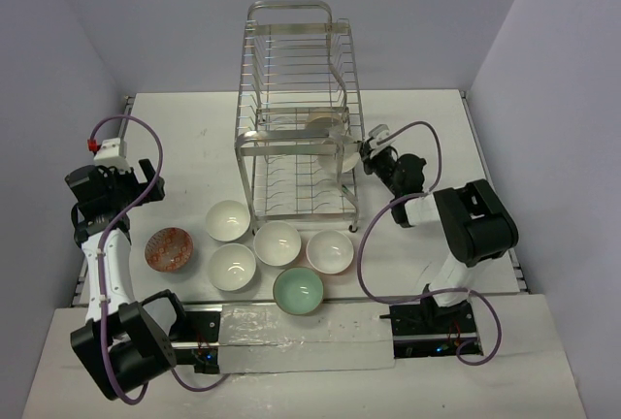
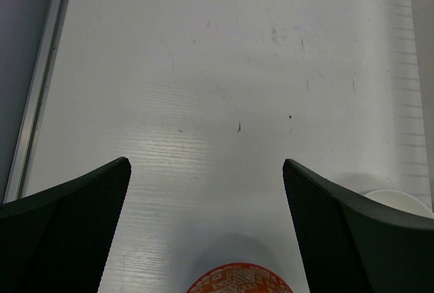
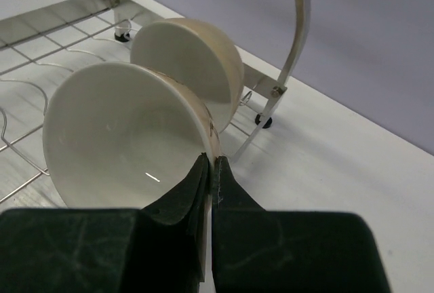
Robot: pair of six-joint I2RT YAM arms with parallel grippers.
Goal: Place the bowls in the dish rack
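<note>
My right gripper (image 1: 371, 152) is at the rack's right side, shut on the rim of a white bowl (image 3: 122, 130), which stands tilted on edge in the lower tier beside a second white bowl (image 3: 176, 42). My left gripper (image 1: 150, 177) hangs open and empty on the left. Below the rack (image 1: 301, 215) sit several white bowls (image 1: 277, 242), a green bowl (image 1: 298, 290) and a red-patterned bowl (image 1: 169, 249), which also shows under my left gripper in the left wrist view (image 2: 237, 279).
The table (image 1: 179, 133) is clear at the back left and to the right of the rack around the right arm. Walls border the back and both sides.
</note>
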